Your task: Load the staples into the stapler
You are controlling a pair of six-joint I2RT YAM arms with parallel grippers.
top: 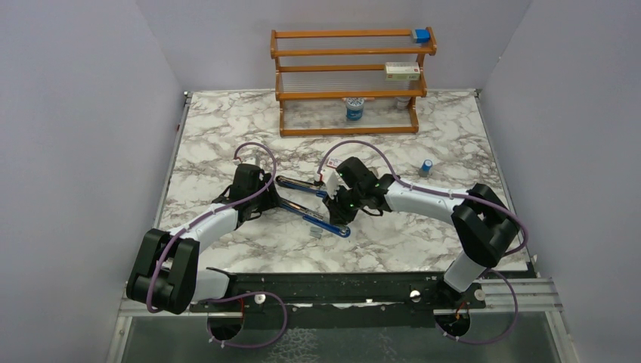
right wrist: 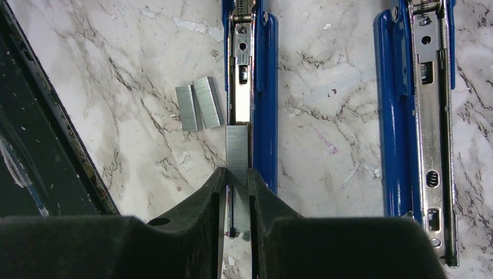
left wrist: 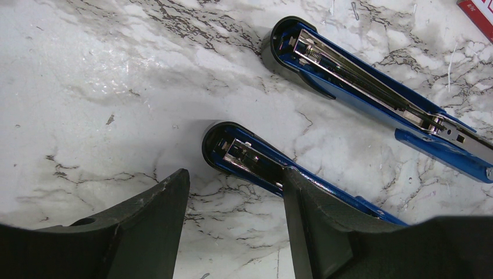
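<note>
An unfolded blue stapler (top: 314, 218) lies on the marble table between my arms. In the right wrist view, strips of silver staples (right wrist: 237, 148) lie end to end along its metal channel (right wrist: 242, 99). My right gripper holds one of these strips between its fingertips, over the channel. Two loose staple strips (right wrist: 208, 102) lie beside the stapler. At the stapler's rounded end (left wrist: 224, 148), my left gripper stands partly open with the stapler's end between its fingertips; its right finger (left wrist: 302, 206) covers some of the stapler's body.
A second unfolded blue stapler (left wrist: 360, 81) lies roughly parallel, farther back. A red and white box (left wrist: 479, 14) is near it. At the back stands a wooden rack (top: 348, 95) with containers; a small blue-topped item (top: 426, 167) sits to the right. The table's left side is clear.
</note>
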